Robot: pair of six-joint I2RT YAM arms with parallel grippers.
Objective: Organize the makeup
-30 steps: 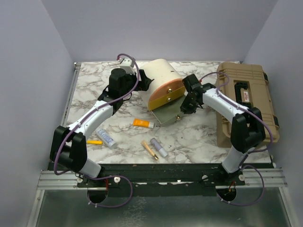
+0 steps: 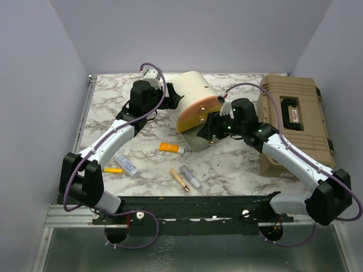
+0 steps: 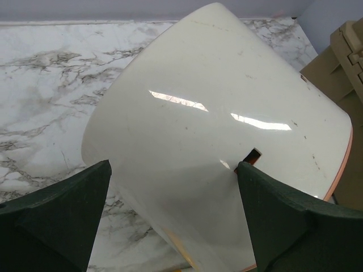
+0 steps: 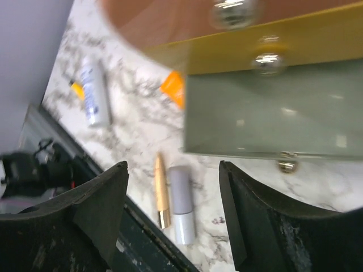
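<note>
The white curved organizer (image 2: pixel 187 88) has a pink top front, a yellow drawer (image 2: pixel 195 119) and an open grey drawer (image 4: pixel 272 113), empty where visible. My left gripper (image 2: pixel 173 95) stands open against the organizer's shell. My right gripper (image 2: pixel 210 127) is open above the open drawer's front. On the marble lie an orange tube (image 2: pixel 170 147), a blue-white bottle (image 2: pixel 126 164), a yellow item (image 2: pixel 112 170), a beige brush-like tube (image 2: pixel 178 178) and a grey tube (image 2: pixel 190 175).
A tan hard case (image 2: pixel 295 102) fills the right side of the table. Marble (image 2: pixel 227 175) is clear at the front right and at the back left.
My right gripper has risen and moved left over the drawer, its arm swinging toward the front. The drawer appears about as far out as a second ago. The left arm is nearly still.
</note>
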